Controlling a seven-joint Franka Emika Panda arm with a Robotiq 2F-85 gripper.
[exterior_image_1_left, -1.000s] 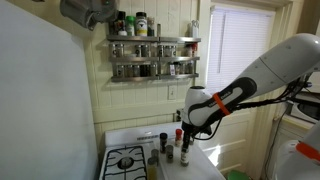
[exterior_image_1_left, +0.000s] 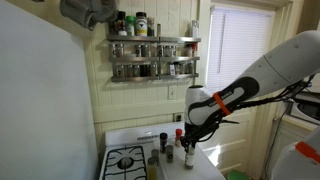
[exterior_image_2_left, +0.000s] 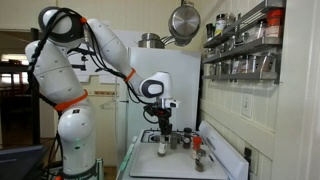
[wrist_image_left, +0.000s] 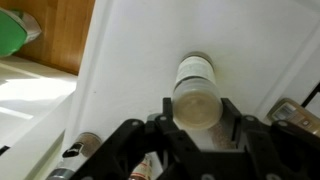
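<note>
A small bottle (wrist_image_left: 197, 95) with a white label and a light brown round cap shows from above in the wrist view. My gripper is shut on it, the dark fingers closing on both sides of the cap. In exterior view 1 the bottle (exterior_image_1_left: 189, 158) hangs upright below the fingers over the white counter. Exterior view 2 shows it (exterior_image_2_left: 162, 148) under the gripper (exterior_image_2_left: 163, 128), close to the counter; whether its base touches is hard to tell.
Several spice jars (exterior_image_1_left: 170, 153) stand on the counter beside the stove (exterior_image_1_left: 124, 161). Racks of jars (exterior_image_1_left: 150, 50) hang on the wall above. A green object (wrist_image_left: 12, 33) lies near the counter's edge. Bare counter surrounds the bottle on its front side.
The gripper and the bottle have moved slightly to the right in exterior view 1. The standing jars have not shifted.
</note>
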